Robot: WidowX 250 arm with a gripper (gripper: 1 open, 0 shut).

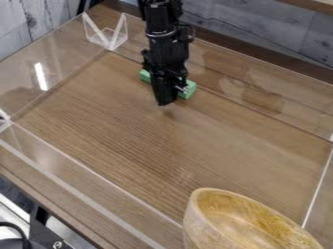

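The black arm reaches down from the top centre to a bright green object [182, 88] on the wooden table. My gripper [166, 91] is low at the middle of that object, partly in front of it. Whether its fingers are open or closed on it is hard to tell.
A large pale yellow bowl [244, 222] sits at the bottom right. Clear plastic pieces are at the top left and left edge. The middle and right of the wooden table [156, 165] are otherwise clear. A dark cable lies beyond the lower left edge.
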